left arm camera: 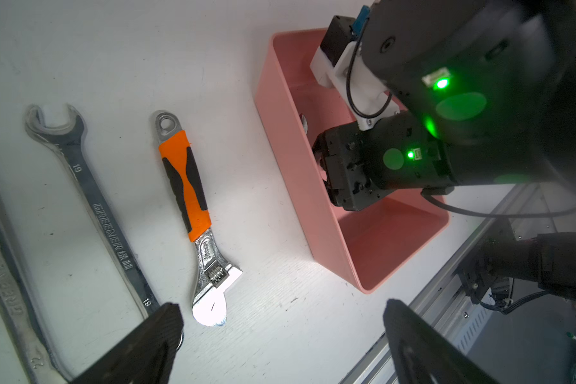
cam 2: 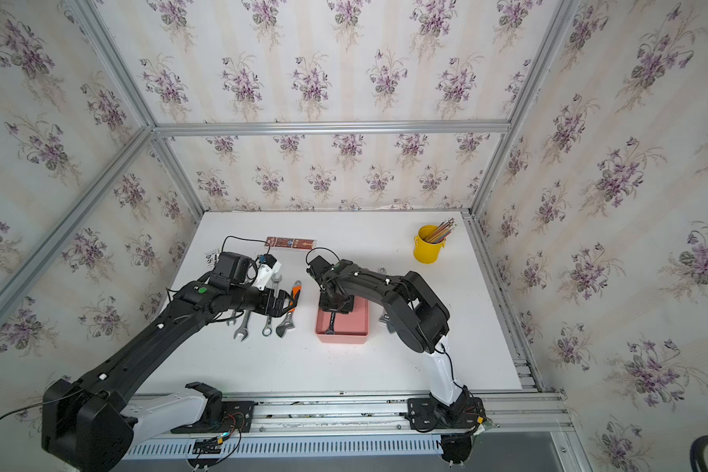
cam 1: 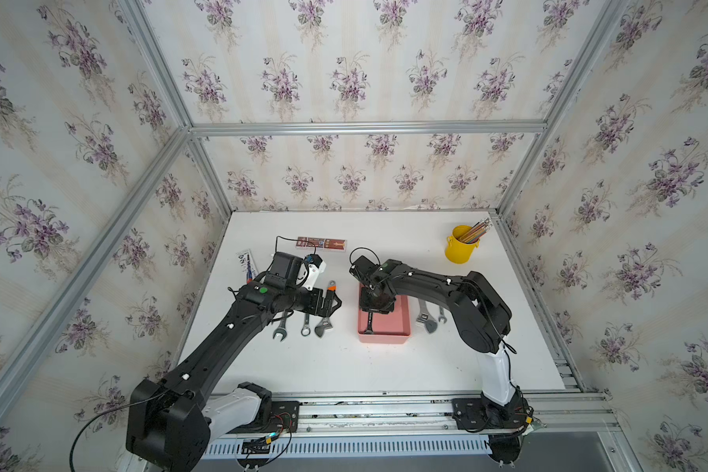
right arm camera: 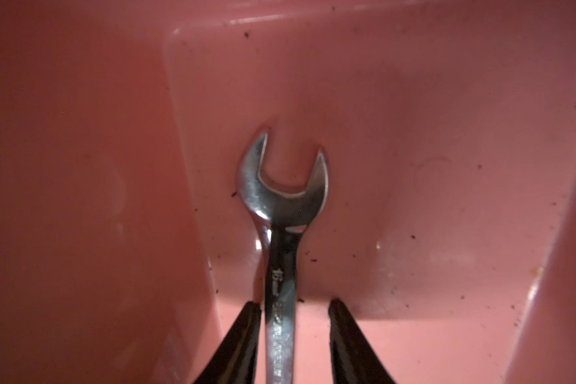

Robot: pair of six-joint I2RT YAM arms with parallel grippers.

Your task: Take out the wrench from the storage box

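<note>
A pink storage box [cam 1: 393,329] stands mid-table, with a steel open-end wrench [right arm camera: 280,211] lying on its floor, stamped 15. My right gripper reaches down into the box, open, one finger either side of the wrench's handle without gripping it. In both top views the right arm hides much of the box's interior. My left gripper is open with nothing between its fingers, above the tools left of the box.
An orange-handled adjustable wrench [left arm camera: 192,185] and steel spanners [left arm camera: 108,224] lie left of the box, more tools to the right. A yellow cup with sticks [cam 1: 458,251] stands at the back right. The front table strip is clear.
</note>
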